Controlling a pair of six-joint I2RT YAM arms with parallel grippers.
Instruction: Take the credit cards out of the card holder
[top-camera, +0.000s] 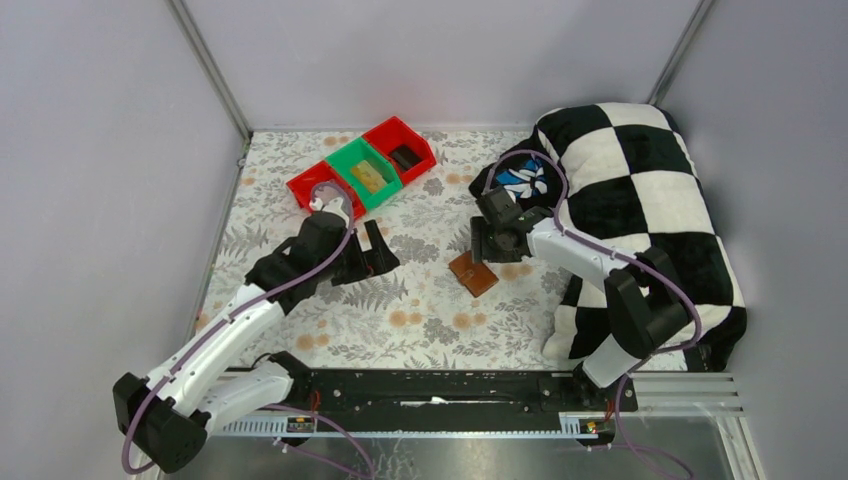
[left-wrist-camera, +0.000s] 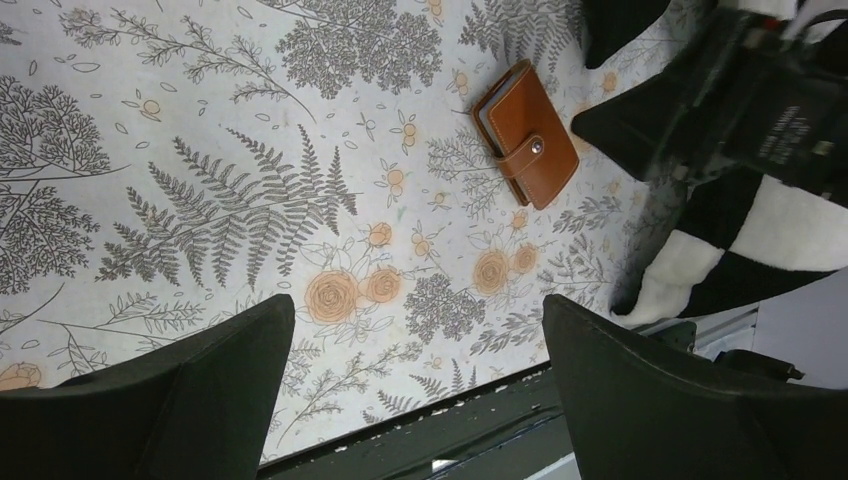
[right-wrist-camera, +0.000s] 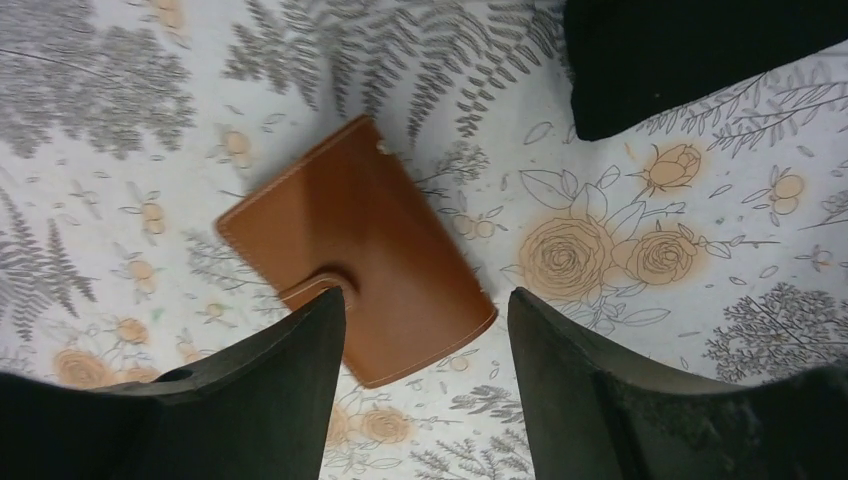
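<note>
The brown leather card holder (top-camera: 473, 275) lies on the patterned table, its snap strap closed in the left wrist view (left-wrist-camera: 525, 135); no cards can be made out in it. My right gripper (top-camera: 480, 250) hangs just above it; in the right wrist view the holder (right-wrist-camera: 390, 250) fills the space beyond the parted fingers (right-wrist-camera: 270, 400), with nothing held. My left gripper (top-camera: 378, 250) is to the left of the holder, open and empty, high over bare table.
Red and green bins (top-camera: 356, 157) with small items stand at the back left. A checkered cushion (top-camera: 668, 200) and a dark cloth with a blue pattern (top-camera: 515, 178) cover the right side. The table's middle front is clear.
</note>
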